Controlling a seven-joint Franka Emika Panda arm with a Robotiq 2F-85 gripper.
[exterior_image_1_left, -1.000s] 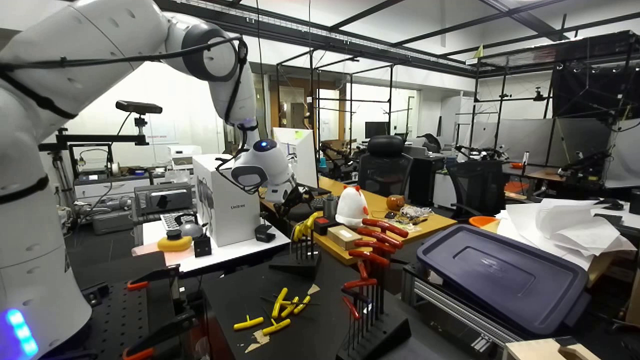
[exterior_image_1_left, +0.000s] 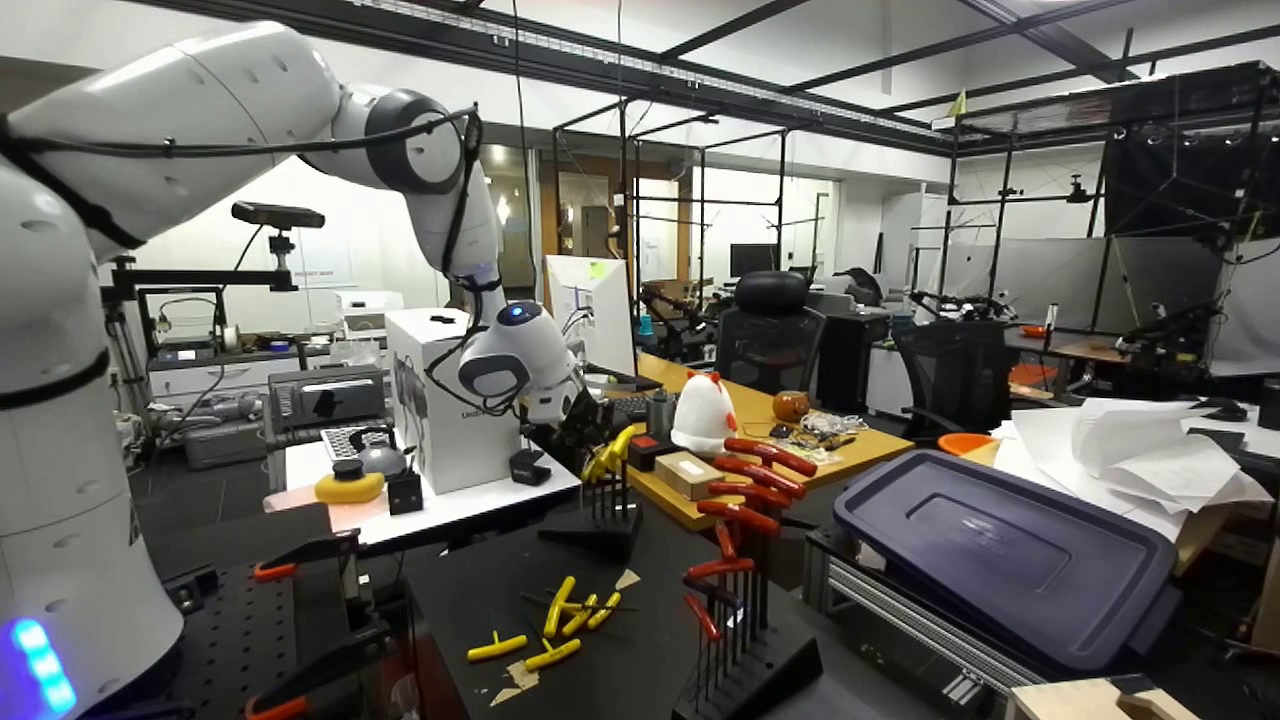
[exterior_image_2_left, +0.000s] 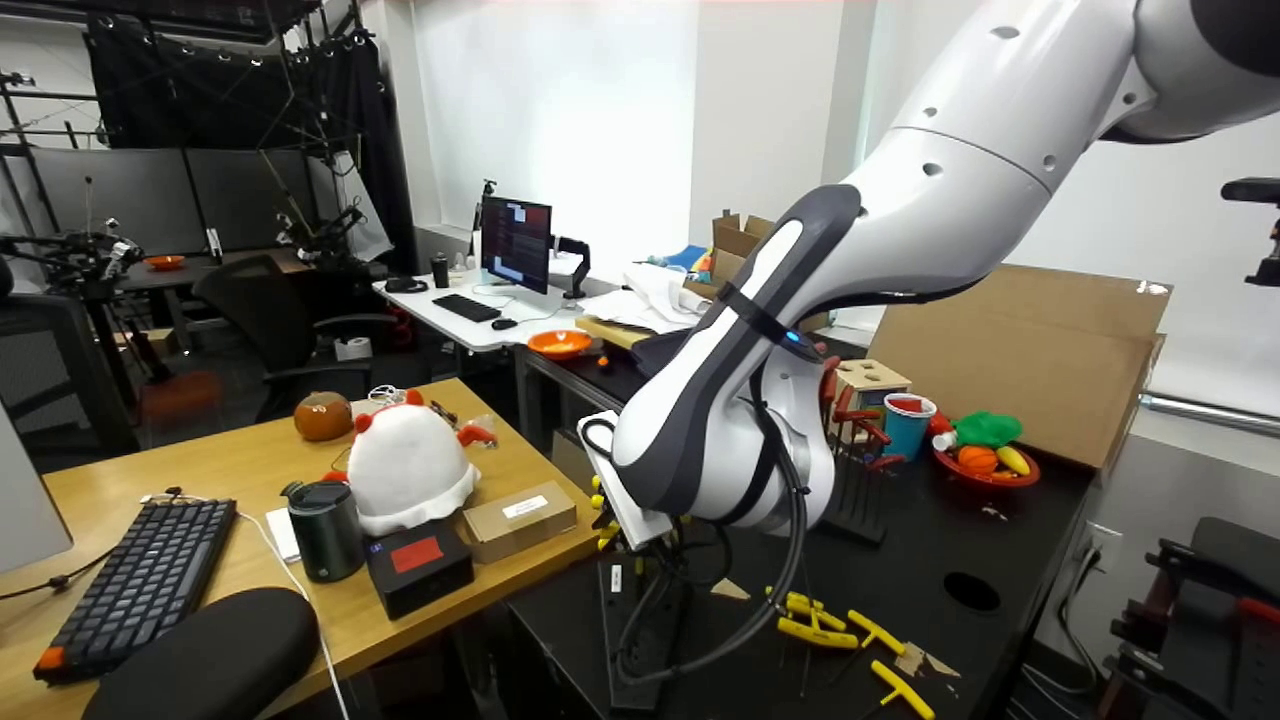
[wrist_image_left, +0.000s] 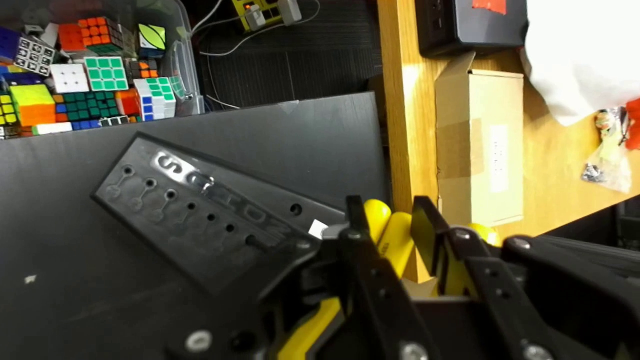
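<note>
Yellow T-handle hex keys (exterior_image_1_left: 618, 448) stand in a black holder (exterior_image_1_left: 596, 532) at the far end of the dark table. My gripper (exterior_image_1_left: 590, 434) is at their handles, pointing down. In the wrist view the gripper is part open, its two fingers on either side of yellow handles (wrist_image_left: 396, 241). Whether both fingers touch them I cannot tell. Another yellow handle (wrist_image_left: 484, 233) shows outside the right finger. The holder (wrist_image_left: 198, 207) has several empty holes at its other end. Exterior view 2 has the arm covering the gripper.
Loose yellow T-handle keys (exterior_image_1_left: 559, 607) lie on the table. Red-handled keys (exterior_image_1_left: 738, 516) rise from a second holder nearby. Close beyond the gripper are a wooden desk (wrist_image_left: 397, 90) and a cardboard box (wrist_image_left: 495, 150). A bin of puzzle cubes (wrist_image_left: 190, 72) adjoins the table.
The arm has come down and slightly left in exterior view 1, bringing my gripper from above the yellow handles to their level. The loose keys have not moved.
</note>
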